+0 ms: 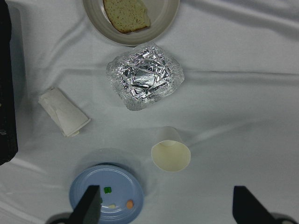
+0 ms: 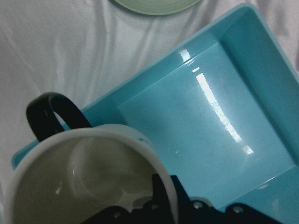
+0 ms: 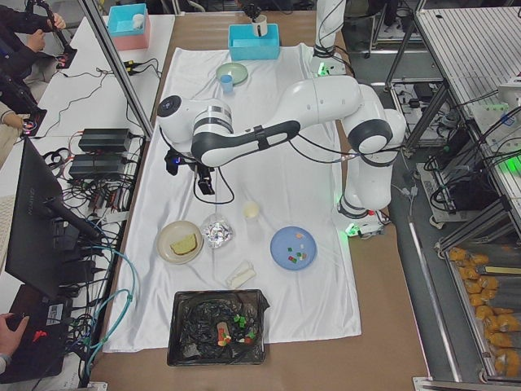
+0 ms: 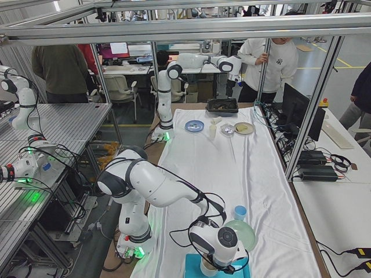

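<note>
A white mug with a black handle is held at its rim by my right gripper, shut on it, over one end of a teal bin; the bin is otherwise bare inside. In the camera left view the mug is at the top, by the bin. My left gripper hangs open above the cloth, nothing between its fingers, over a beige plate with bread, a crumpled foil dish, a cream cup, a folded napkin and a blue plate with small pieces.
A black lined tray with scraps sits at the near edge. A green plate and blue cup stand beside the teal bin. The middle of the cloth is mostly clear; a monitor and cables line one side.
</note>
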